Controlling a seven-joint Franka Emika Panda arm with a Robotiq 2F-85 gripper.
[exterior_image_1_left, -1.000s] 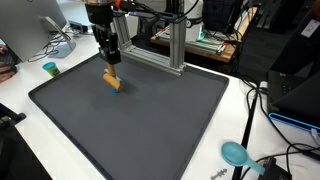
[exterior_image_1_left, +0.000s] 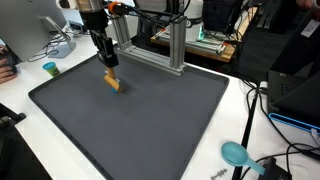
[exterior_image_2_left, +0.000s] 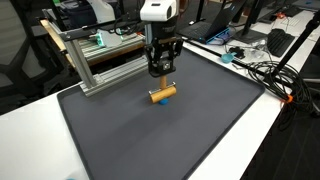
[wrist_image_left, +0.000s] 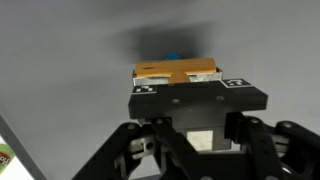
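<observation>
An orange-brown mallet-like wooden piece (exterior_image_1_left: 113, 82) stands out below my gripper (exterior_image_1_left: 110, 68) near the far left part of the dark mat. In the second exterior view its crosswise cylinder (exterior_image_2_left: 162, 95) is low, close to the mat, and its upright stem runs up into my gripper (exterior_image_2_left: 161, 71), which is shut on it. From the wrist, the wooden bar (wrist_image_left: 163, 70) lies just beyond the dark fingers (wrist_image_left: 150, 101). A small blue item (exterior_image_2_left: 165, 102) shows beneath the cylinder. Whether the cylinder touches it or the mat, I cannot tell.
The dark mat (exterior_image_1_left: 140, 125) is mostly bare around the arm. Outside it are a green-blue cup (exterior_image_1_left: 51, 69) at the left and a light blue round object (exterior_image_1_left: 238, 155) at the near right. A metal frame (exterior_image_1_left: 171, 65) edges the far side.
My gripper sits slightly lower over the stem, which shows less of its length. The blue item that peeked out beneath the wooden piece earlier still shows in the first exterior view.
</observation>
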